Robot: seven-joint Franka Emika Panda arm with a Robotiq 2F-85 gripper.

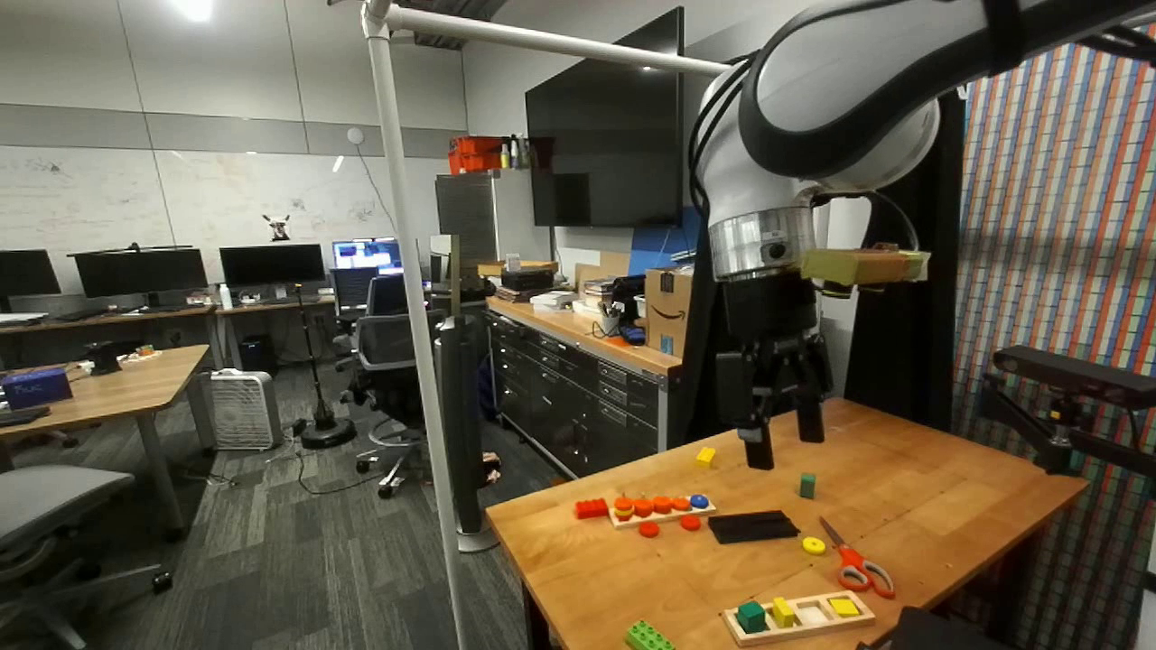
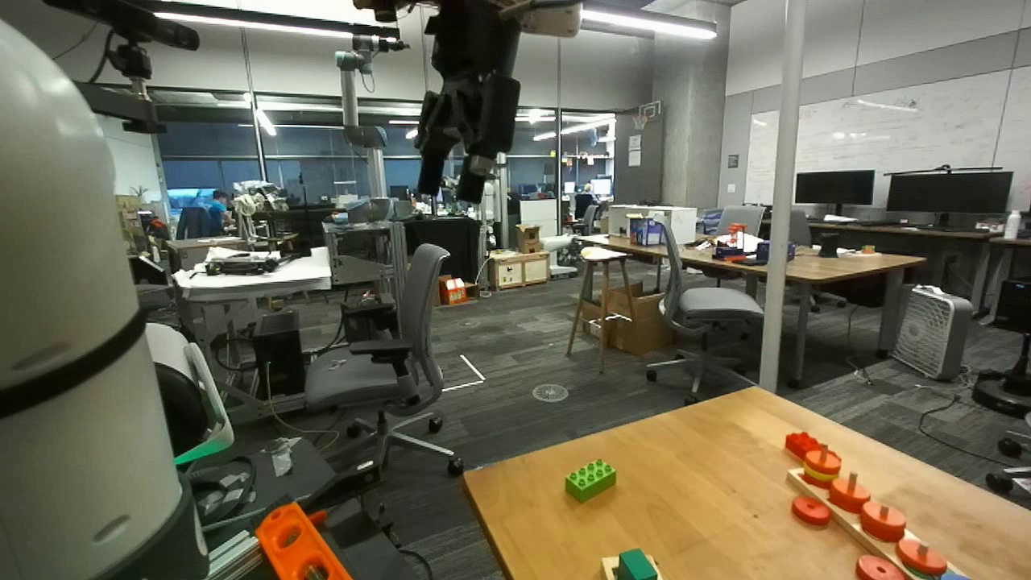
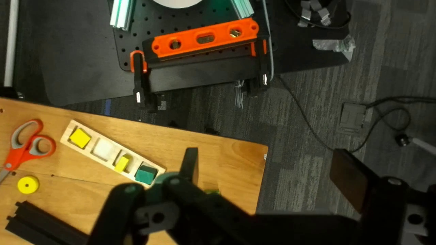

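Observation:
My gripper hangs in the air above the table, its fingers apart and nothing between them. In exterior view 2 the gripper is high up, well clear of the tabletop. The wrist view shows one finger over the table's corner and the other finger over the floor. A wooden tray holds a green block and two yellow pieces, with one compartment empty. Loose on the table are a green block, a yellow block and a lime-green brick, which is mostly hidden in the wrist view.
Red-handled scissors, a yellow ring and a flat black piece lie mid-table. A peg board with rings stands near a red brick; two red rings lie loose. The table's right side is clear.

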